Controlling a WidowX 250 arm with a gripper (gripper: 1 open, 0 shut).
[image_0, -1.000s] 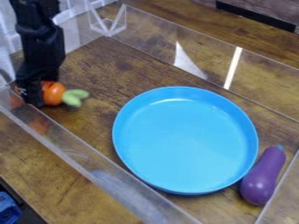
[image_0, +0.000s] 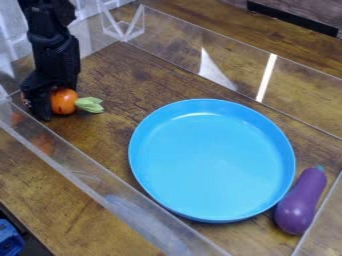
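Observation:
An orange vegetable with a pale green leafy top (image_0: 64, 101) lies on the wooden floor at the far left, close to the clear wall. My black gripper (image_0: 51, 98) is down around it, its fingers partly hidden by the vegetable and the wall, so whether it grips it is unclear. A large light blue plate (image_0: 211, 160) fills the middle right. A purple eggplant (image_0: 301, 200) lies at the lower right, beside the plate.
Clear plastic walls (image_0: 114, 190) border the wooden work area along the near left and back right. Bare wood lies between the vegetable and the plate and toward the back.
Over the last second my gripper and the vegetable have shifted slightly, with the leafy top turning a little. The plate and eggplant stay put.

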